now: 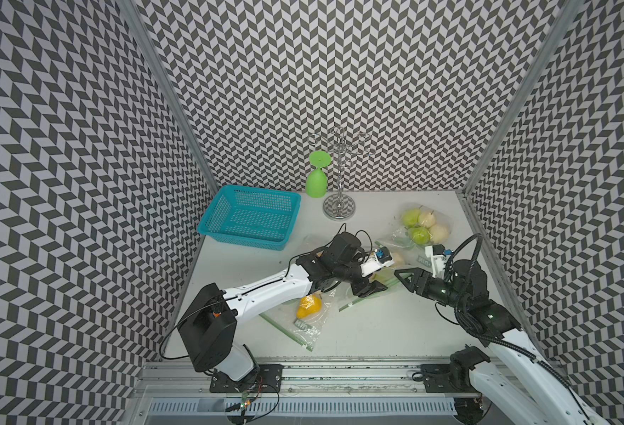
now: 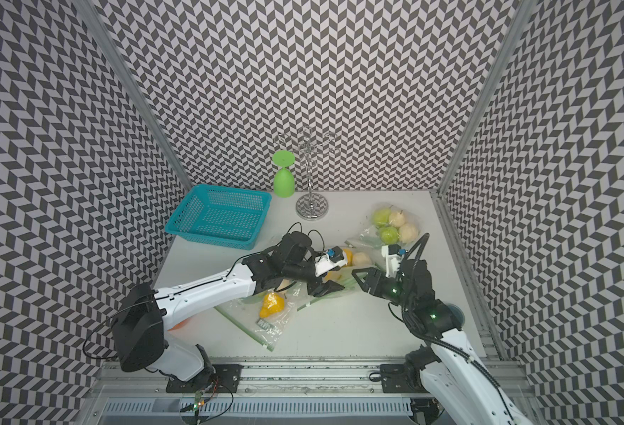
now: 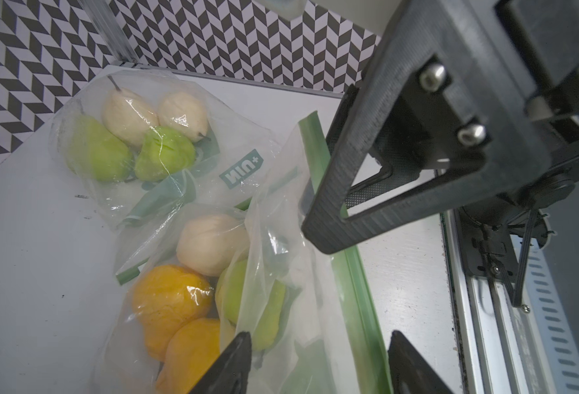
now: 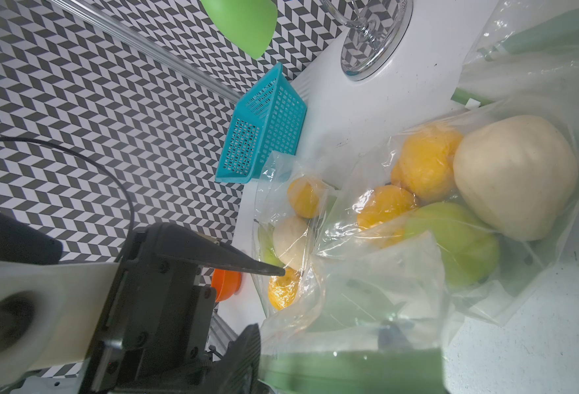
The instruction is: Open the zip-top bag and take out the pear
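Observation:
The middle clear zip bag with a green zip strip holds a green pear-like fruit, a pale fruit and yellow fruits. My left gripper is open, the strip running between its fingers without being pinched. From the other side my right gripper stands open at the bag's mouth. One of its fingers shows plainly; the other is only a dark blur through the plastic. In the left wrist view the strip passes partly behind its near finger. Whether the zip is parted I cannot tell.
Behind right lies another bag of green and pale fruits. A third bag lies at the front left. The teal basket, green goblet and metal stand are at the back. Front right table has a blue bowl on it, partly hidden by my right arm.

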